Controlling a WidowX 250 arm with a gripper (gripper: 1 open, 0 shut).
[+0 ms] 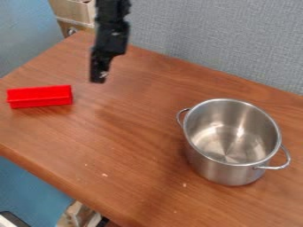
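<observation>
A red rectangular block (41, 97) lies on the wooden table (130, 151) at the left edge. The black gripper (102, 64) hangs above and behind it to the right, apart from it, blurred. Whether its fingers are open or shut is unclear; nothing is seen held in it. A steel pot (231, 142) with two side handles stands at the right.
The middle of the table between block and pot is clear. A grey padded wall (213, 44) runs along the back. The table's front-left edge drops to a blue surface (24, 177).
</observation>
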